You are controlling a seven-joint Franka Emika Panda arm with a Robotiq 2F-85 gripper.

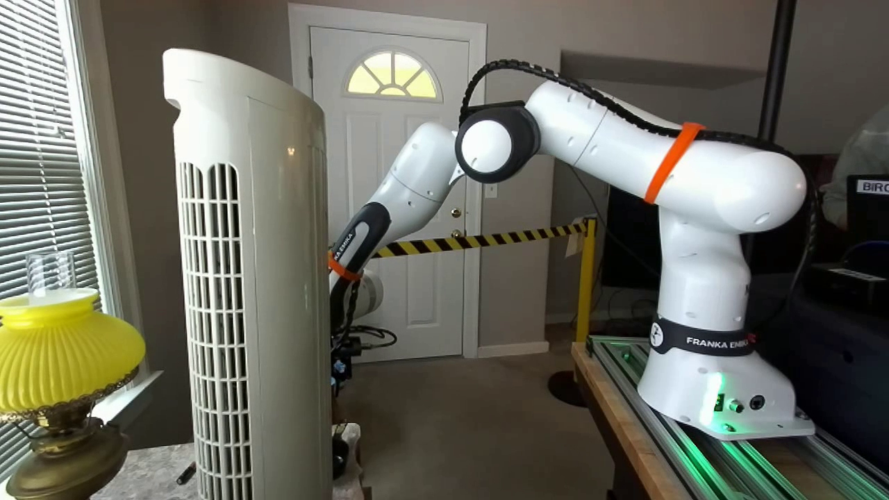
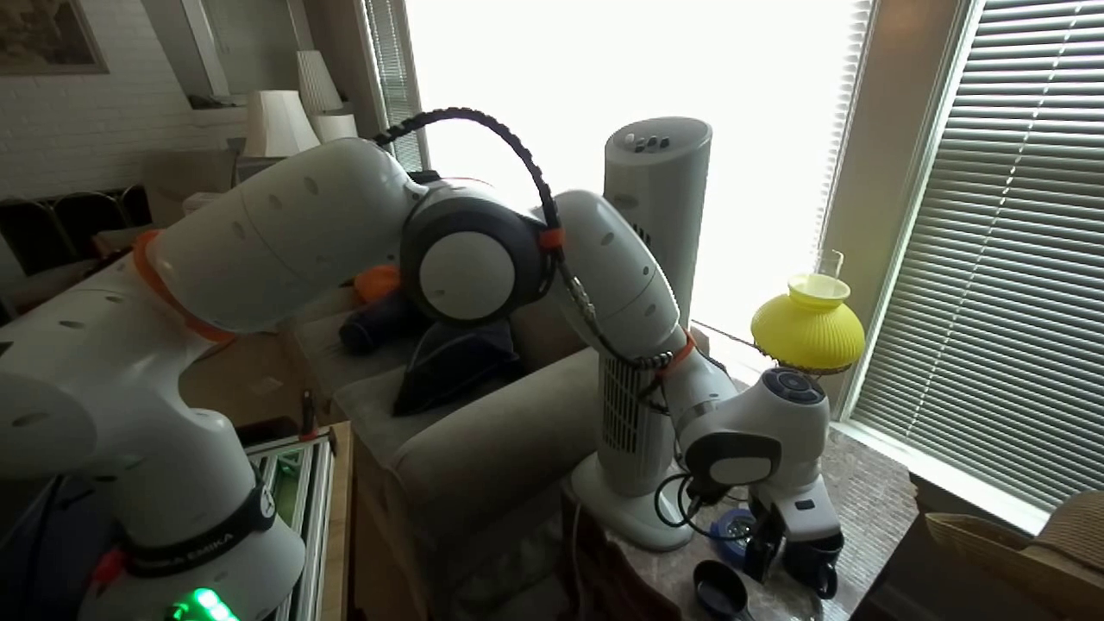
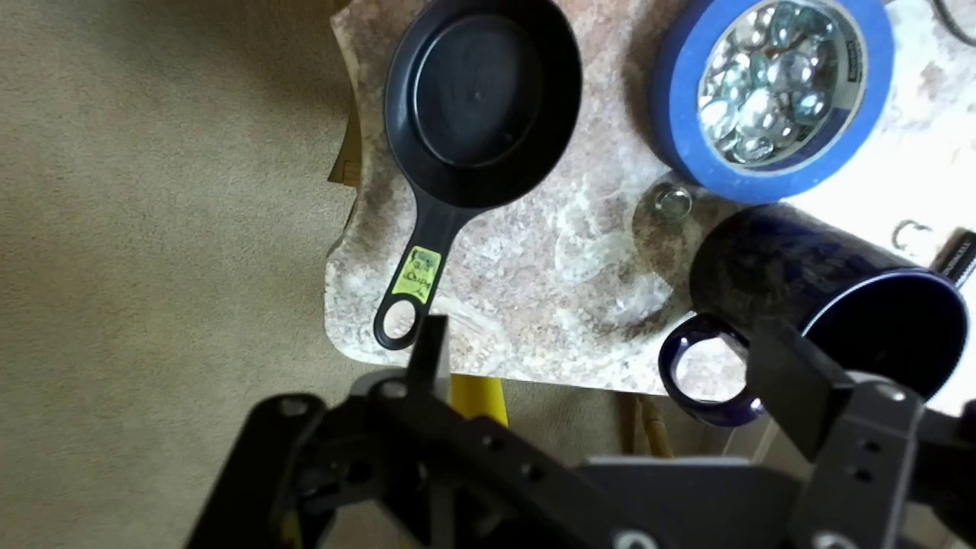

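My gripper is open above the front edge of the small table. In the wrist view, its left finger (image 3: 428, 355) lies by the end of the black pan's (image 3: 480, 91) handle. The right finger (image 3: 794, 384) overlaps a dark blue mug (image 3: 778, 256); whether they touch I cannot tell. The mug's handle (image 3: 672, 366) points into the gap between the fingers, and its mouth faces the lower right. A roll of blue tape (image 3: 682, 91) rings a heap of clear glass beads (image 3: 764, 101) behind the mug.
A tall tower fan (image 2: 662, 228) stands on the table beside my arm, hiding the gripper in exterior view 1. A yellow-shaded lamp (image 2: 807, 326) stands behind. Two loose beads (image 3: 673, 201) and a black battery (image 3: 958, 258) lie near the mug. Bare tabletop (image 3: 549, 284) separates pan and mug.
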